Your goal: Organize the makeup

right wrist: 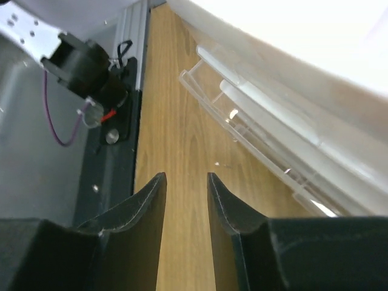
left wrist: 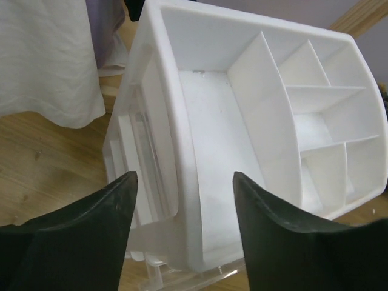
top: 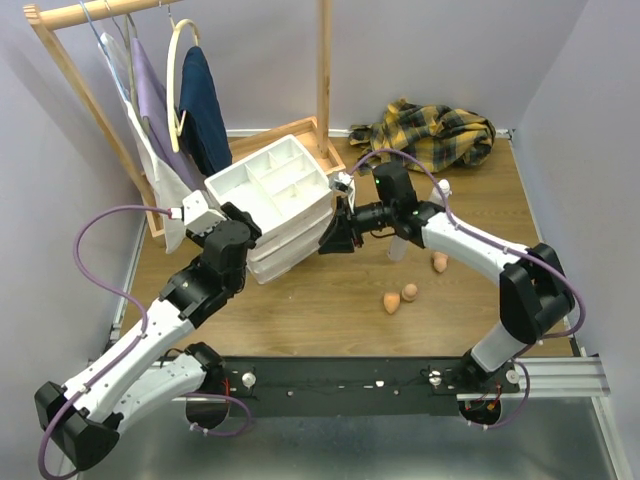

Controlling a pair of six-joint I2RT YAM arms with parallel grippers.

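The white makeup organizer [top: 262,225], with an open compartmented top and drawers below, stands at an angle near the rack. In the left wrist view, the organizer's near rim [left wrist: 189,163] lies between the spread fingers of my left gripper; whether they touch it I cannot tell. At the organizer's right side, my right gripper [top: 338,236] is partly open with nothing between its fingers. A clear drawer [right wrist: 242,136] shows under the white body in the right wrist view. Several small tan makeup sponges lie on the table at right.
A wooden rack [top: 324,80] with hanging clothes rises behind the organizer. At the back right lies a yellow-and-black plaid cloth [top: 425,135]. A white bottle [top: 442,188] is partly covered by my right arm. The wooden table is clear in front of the organizer.
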